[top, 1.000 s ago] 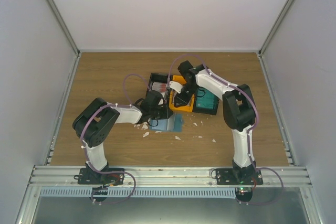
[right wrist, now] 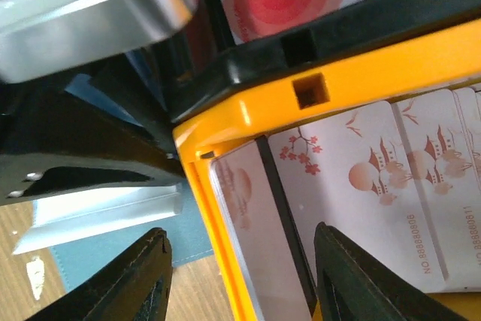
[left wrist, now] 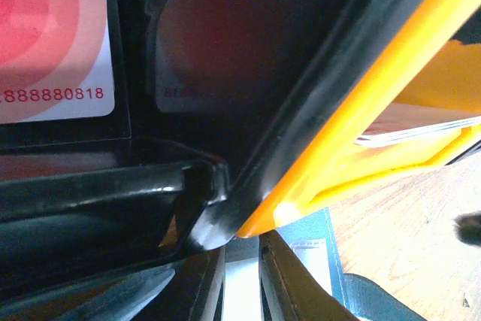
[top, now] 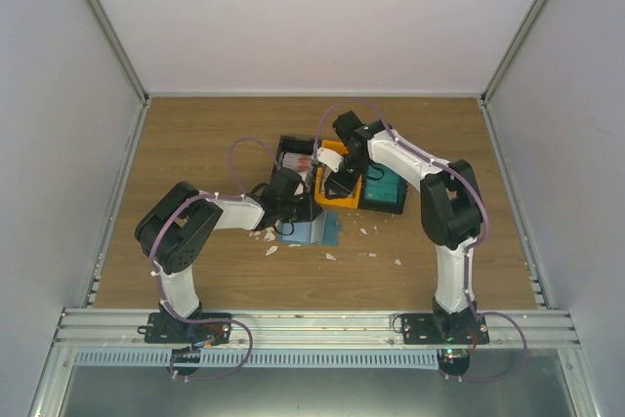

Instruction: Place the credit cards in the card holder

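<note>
A yellow tray (right wrist: 372, 62) holds white cards (right wrist: 359, 201) with pink prints; one narrower card (right wrist: 248, 223) lies along its near end. My right gripper is open over that end, its fingers either side of the narrow card and tray wall. A black tray (left wrist: 184, 186) with red-printed cards (left wrist: 52, 43) adjoins it. My left gripper is shut low beside the trays' corner, over a blue-and-white item (left wrist: 316, 261); what is between its fingers is hard to see. Which object is the card holder I cannot tell.
A teal tray (top: 389, 187) stands at the right of the yellow one. Small pale scraps (top: 332, 257) are scattered on the wooden table (top: 195, 280) in front. The table's outer sides are clear.
My right arm has shifted slightly in the top view, a little to the right at the elbow. The left arm shows no visible movement.
</note>
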